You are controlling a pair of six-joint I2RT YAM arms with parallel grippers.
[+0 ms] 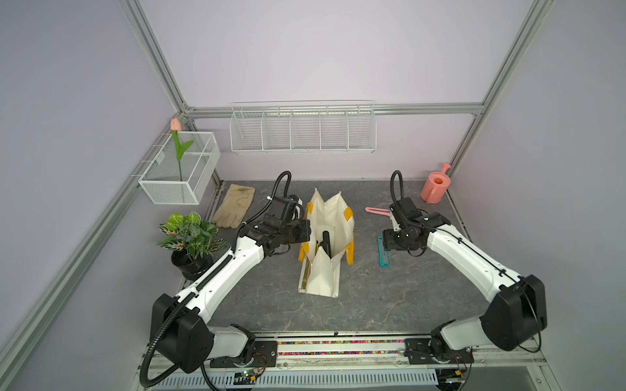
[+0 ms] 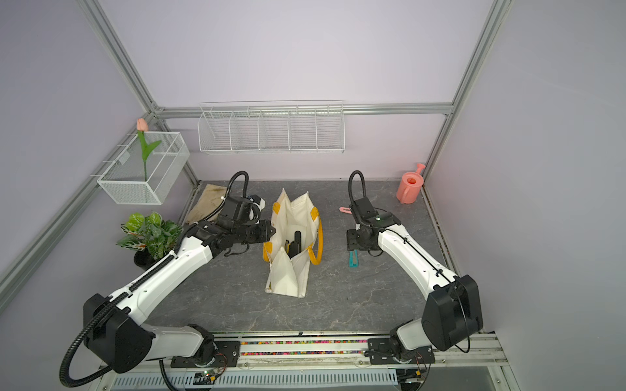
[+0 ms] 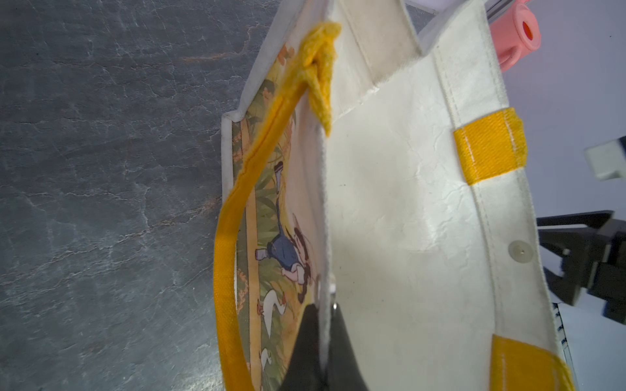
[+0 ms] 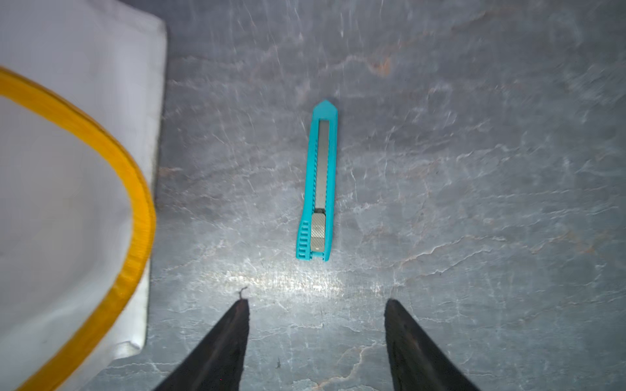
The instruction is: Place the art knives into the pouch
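Observation:
A teal art knife (image 4: 318,176) lies flat on the table, centred in the right wrist view. Above it, my right gripper stands open with nothing between its fingers, slightly nearer the bottom of that view. The white pouch (image 1: 320,280) stands with its mouth open and yellow straps at its sides; dark items show inside. My left gripper is shut on the thin side rim of the pouch (image 3: 404,221). A pink knife-like tool (image 1: 377,211) lies farther back, partly behind the right arm.
A pink watering can (image 1: 435,187) stands at the back right. At the left are a potted plant (image 1: 189,238) and a tan glove (image 1: 233,205). The front of the table (image 1: 384,306) is clear.

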